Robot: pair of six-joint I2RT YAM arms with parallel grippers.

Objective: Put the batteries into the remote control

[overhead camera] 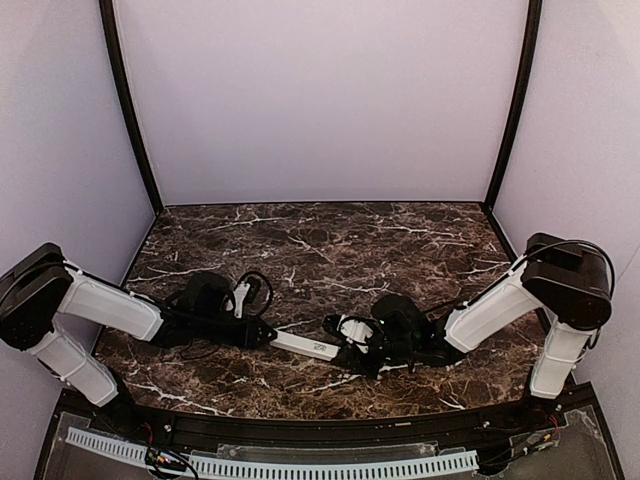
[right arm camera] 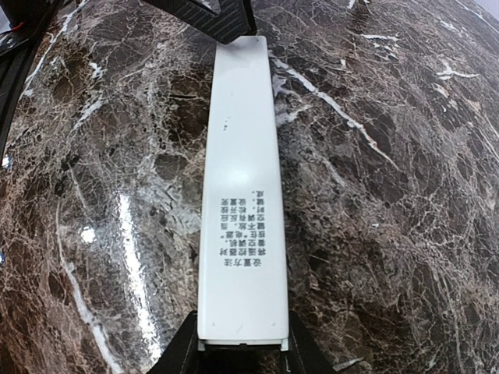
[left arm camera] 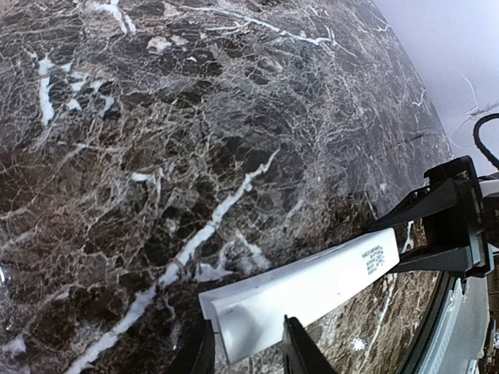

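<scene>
The white remote control (overhead camera: pixel 305 345) lies back side up, printed text showing, between my two grippers low over the marble table. My right gripper is shut on its near end, which also appears at the right in the left wrist view. My left gripper is at the other end, part open, its dark fingertips at the remote's end (left arm camera: pixel 245 327); whether they grip it is unclear. No batteries can be made out.
The marble tabletop (overhead camera: pixel 320 240) is clear behind both arms, bounded by pale walls at back and sides. A metal rail (overhead camera: pixel 270 463) runs along the front edge.
</scene>
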